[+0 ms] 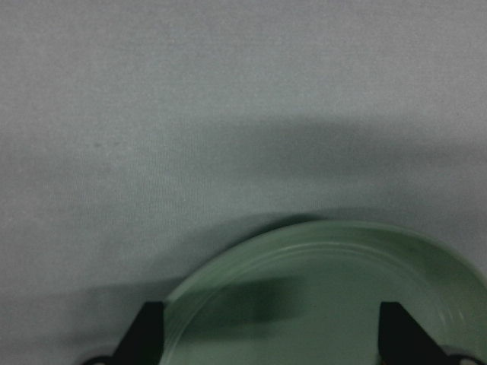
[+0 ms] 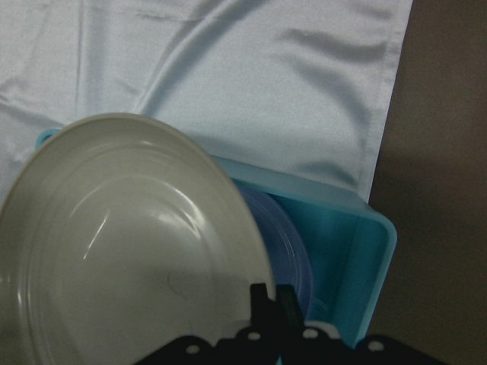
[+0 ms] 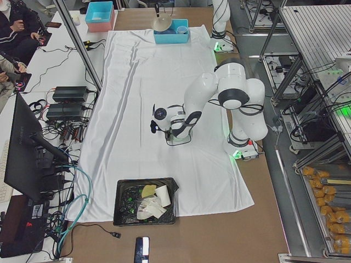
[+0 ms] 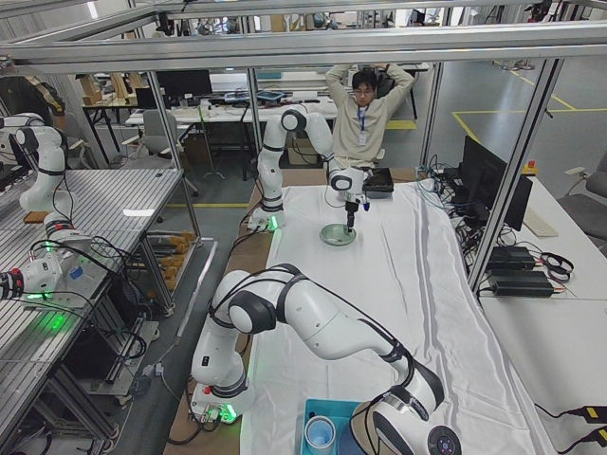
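Note:
A green plate (image 4: 337,236) lies on the white cloth, with my left gripper over it; in the left wrist view its fingers stand wide apart at the rim, nothing seen between them. At the far end, a cream plate (image 2: 137,236) is held by its rim in my right gripper, which is shut on it. The plate hangs partly over a blue bin (image 2: 350,270), which holds a blue dish (image 2: 285,251) and a light blue cup (image 4: 320,433).
A black tray (image 3: 126,208) with a sponge, a white roll and wipes sits at the opposite end of the cloth. The cloth (image 3: 115,137) between is mostly clear. A monitor and cables line one side.

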